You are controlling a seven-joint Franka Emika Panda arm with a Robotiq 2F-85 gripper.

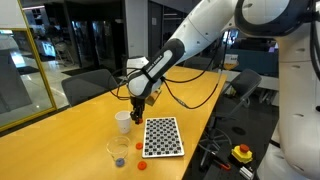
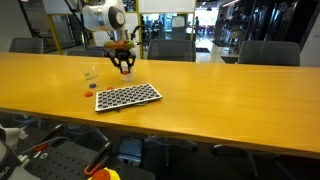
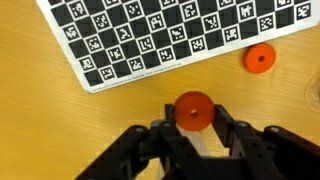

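In the wrist view an orange disc sits between the fingertips of my gripper, which is shut on it. A second orange disc lies on the table beside the checkered board. Seen from exterior view 1, my gripper is raised above the table, left of the board's far end and close to a white cup. Two orange discs lie along the board's left side, one nearer the camera. The held disc is too small to make out clearly there.
A clear glass stands left of the loose discs, its edge showing at the right of the wrist view. Chairs stand behind the table. Exterior view 2 shows a wide bare tabletop beyond the board.
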